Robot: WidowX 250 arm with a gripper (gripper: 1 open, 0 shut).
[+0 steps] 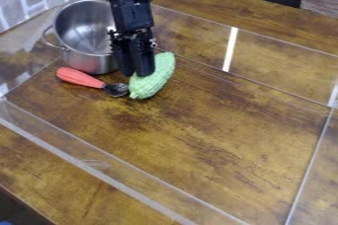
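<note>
The black gripper (140, 63) is low over the table, shut on a pale green, elongated bumpy vegetable (153, 80) that lies at its fingertips, tilted from lower left to upper right. A steel pot (79, 32) stands just behind and left of the gripper. A spoon with a red handle (82, 77) lies in front of the pot, its dark head beside the green vegetable. The fingertips are partly hidden against the vegetable.
The wooden table (224, 140) is clear to the right and front. Pale strips mark its surface. A light barrier is at the back left.
</note>
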